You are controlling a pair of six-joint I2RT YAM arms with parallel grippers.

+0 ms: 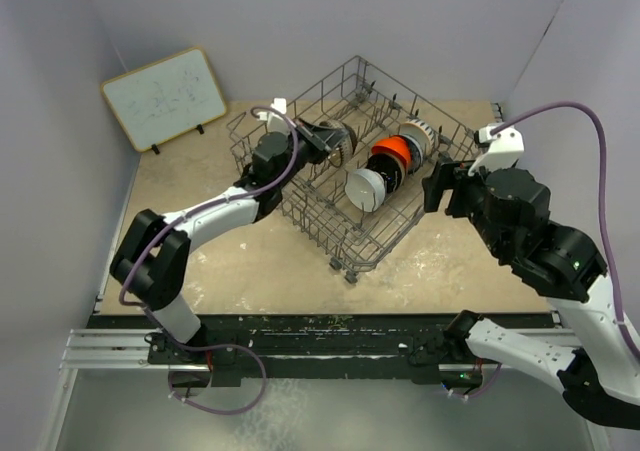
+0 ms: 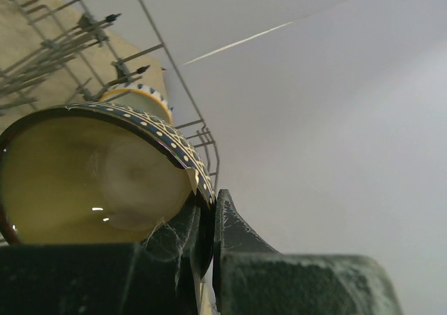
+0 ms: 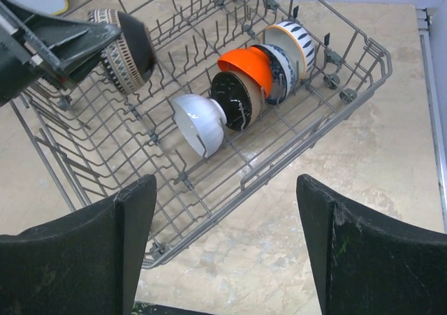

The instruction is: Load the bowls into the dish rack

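Observation:
A dark-patterned bowl (image 2: 91, 168) is pinched at its rim by my left gripper, which is shut on it over the left part of the grey dish rack (image 1: 400, 233). In the right wrist view this bowl (image 3: 128, 51) is tipped on its side; whether it touches the wires I cannot tell. Standing in a row in the rack are a white bowl (image 3: 198, 124), a black-and-tan bowl (image 3: 230, 100), an orange bowl (image 3: 246, 66), a blue-patterned bowl (image 3: 278, 74) and a striped bowl (image 3: 293, 44). My right gripper (image 1: 447, 187) is open and empty, off the rack's right side.
A whiteboard (image 1: 165, 98) leans at the back left. Walls close in the back and sides. Bare tabletop (image 1: 460, 276) lies in front and right of the rack. Wire tines (image 3: 174, 46) stand up between the held bowl and the row.

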